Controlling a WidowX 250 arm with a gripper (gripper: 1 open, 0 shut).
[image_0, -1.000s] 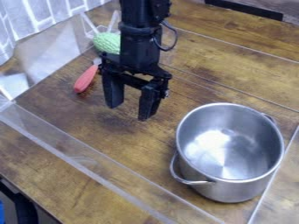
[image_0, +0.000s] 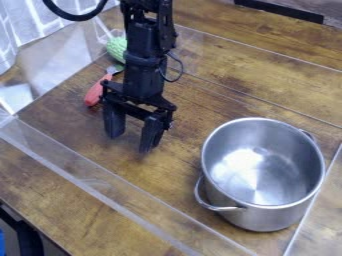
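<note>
The black robot gripper (image_0: 134, 132) hangs over the wooden surface at the centre left, its two fingers apart, open, with no object seen between them. Behind it lies a red object (image_0: 94, 94), partly hidden by the arm. Further back is a green object (image_0: 116, 49), also partly covered by the arm.
A steel pot (image_0: 261, 165) with side handles stands at the lower right. Clear plastic edging runs along the left and foreground. The wooden surface (image_0: 267, 70) is clear at the back right.
The gripper has moved left and slightly down, toward the side where the red object lies. The pot has stayed in place.
</note>
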